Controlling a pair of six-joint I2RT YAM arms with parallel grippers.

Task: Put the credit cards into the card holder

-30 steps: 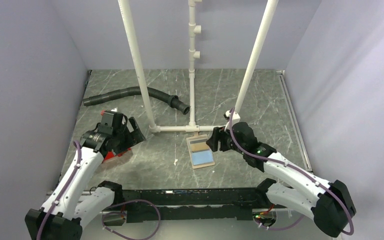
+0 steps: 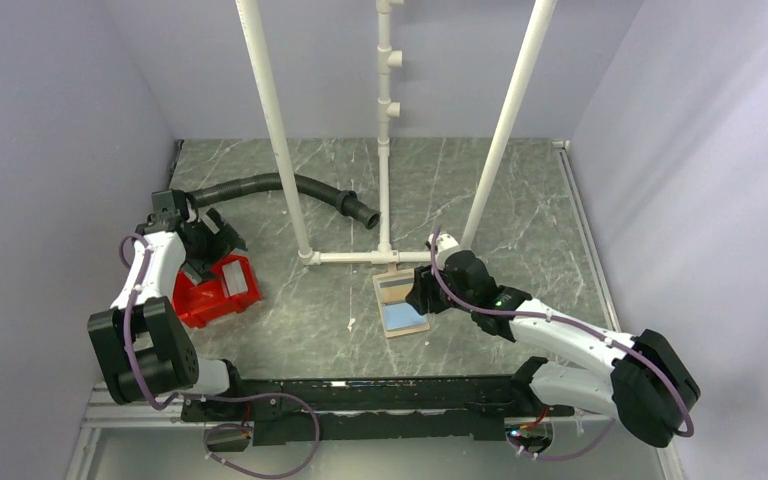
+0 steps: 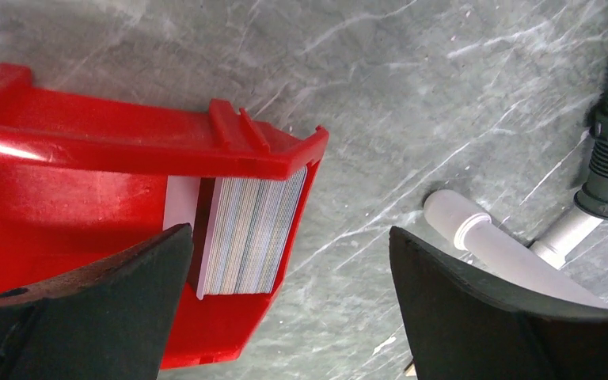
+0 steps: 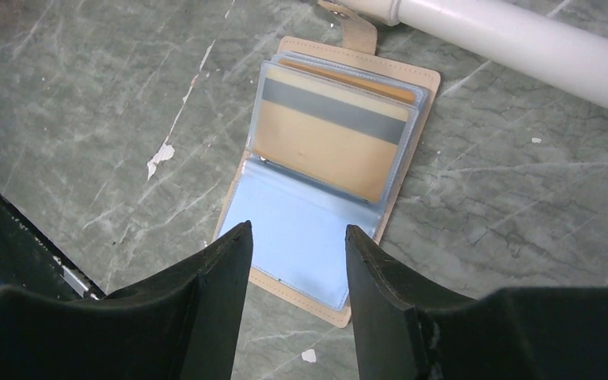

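In the left wrist view a stack of cards stands on edge in one end of the red bin. Above this bin, my left gripper is open, its two dark fingers wide apart with nothing held. The card holder lies open on the table, tan with clear sleeves; an upper sleeve shows a tan face with a grey stripe, and the lower pocket looks pale blue. Over the lower part of the holder hovers my right gripper, its fingers parted and empty.
White pipes run just behind the card holder, with tall poles rising from them. A black corrugated hose lies behind the bin. Clear table lies between bin and holder.
My left gripper has moved back to the left, uncovering more of the bin. The right gripper has come to the lower right of the holder, and its fingers have drawn closer together.
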